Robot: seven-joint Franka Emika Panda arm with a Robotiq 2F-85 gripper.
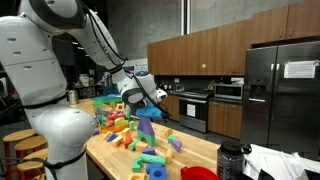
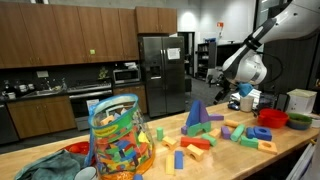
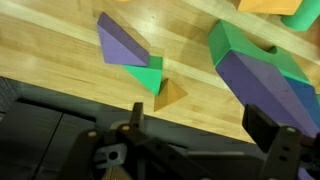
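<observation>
My gripper is open over the table, its dark fingers (image 3: 112, 152) far apart along the bottom of the wrist view, with nothing held between them. Below and ahead of it lie a purple triangular block (image 3: 122, 40), a green triangle (image 3: 148, 74) and a small orange triangle (image 3: 170, 95), close together. Toward the right finger, a long purple block (image 3: 268, 92) rests against a green block (image 3: 228, 42). Exterior view 1 has the gripper above the table near a tall purple piece (image 1: 146, 127) among the blocks.
A clear bag of colourful blocks (image 2: 122, 135) stands on the table. A red bowl (image 2: 271, 118) and a green bowl (image 2: 299, 121) sit at the right. A black canister (image 1: 231, 160) stands by the near edge. Bare wood (image 1: 195, 150) shows on the right side of the table.
</observation>
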